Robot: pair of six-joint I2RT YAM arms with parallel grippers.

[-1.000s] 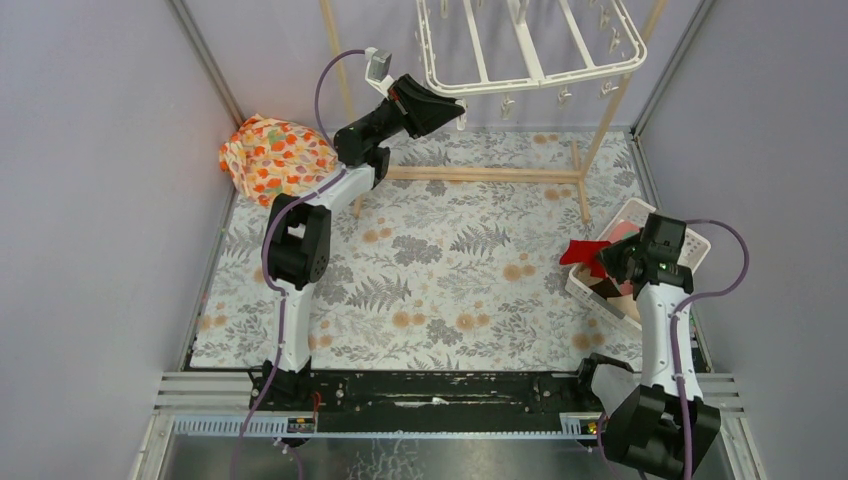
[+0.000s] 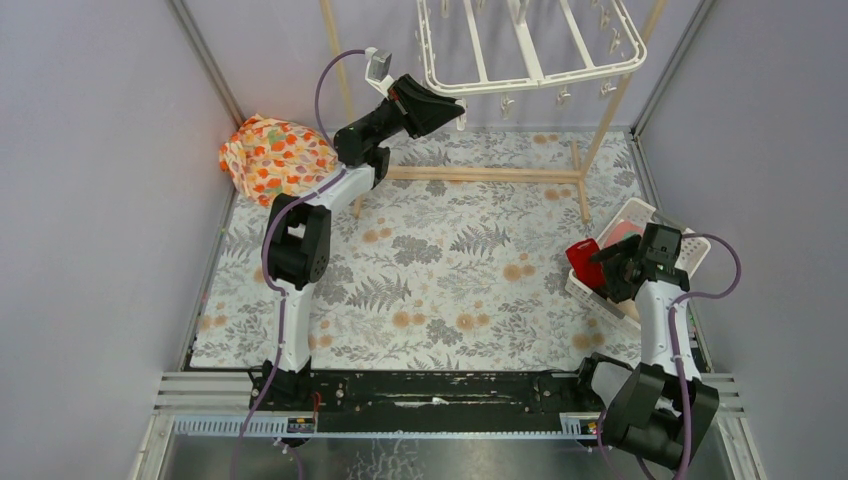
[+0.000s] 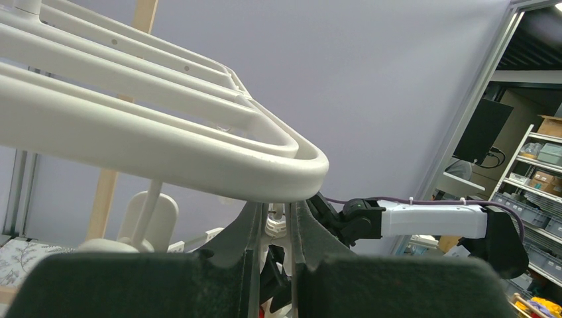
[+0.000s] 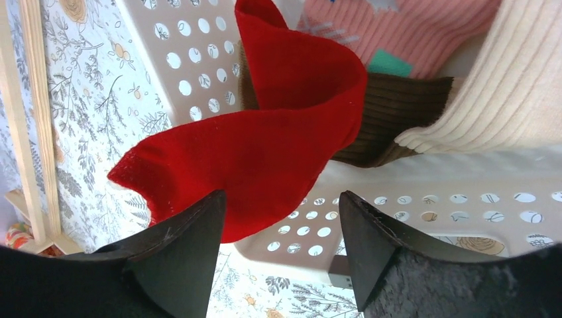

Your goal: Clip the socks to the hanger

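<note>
The white hanger (image 2: 530, 75) hangs from a wooden stand, with clips along it. My left gripper (image 2: 455, 111) is raised at its front left corner; in the left wrist view its fingers (image 3: 228, 258) reach up under the frame, their opening hard to judge. My right gripper is open over the white basket (image 4: 185, 66). A red sock (image 4: 265, 159) lies draped over the basket's near-left wall, beside a dark brown sock (image 4: 391, 106), a pink sock (image 4: 431, 26) and a cream sock (image 4: 504, 86).
An orange floral cloth bundle (image 2: 265, 160) sits at the back left. The patterned floor (image 2: 450, 280) between the arms is clear. Wooden stand feet (image 2: 585, 200) lie near the basket.
My right gripper has shifted slightly downward in the top view over the basket, and the red sock has sunk from sticking out leftward to hanging over the wall. The left arm is unchanged.
</note>
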